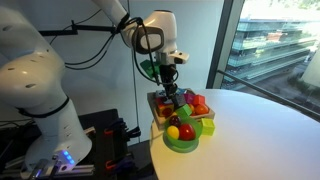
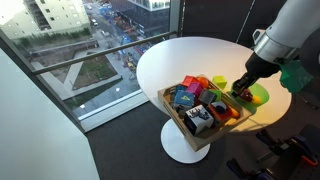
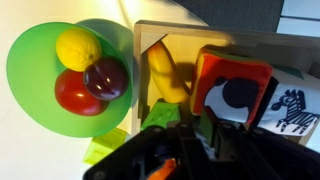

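Note:
My gripper hangs over the wooden box (image 3: 240,33), its dark fingers at the bottom of the wrist view. How far apart they stand, and whether anything lies between them, is hard to make out. Inside the box are a yellow banana (image 3: 166,72), a red, black and white block (image 3: 231,87), a zebra block (image 3: 289,107) and a green block (image 3: 162,115). Beside the box, the green bowl (image 3: 28,62) holds a yellow lemon (image 3: 77,47), a dark plum (image 3: 106,78) and a red tomato (image 3: 73,94).
A yellow-green block (image 1: 207,127) lies on the white table (image 1: 255,135), close to the bowl. More coloured blocks, among them a pink one (image 2: 196,83), crowd the box. Much of the table away from the box and bowl is bare.

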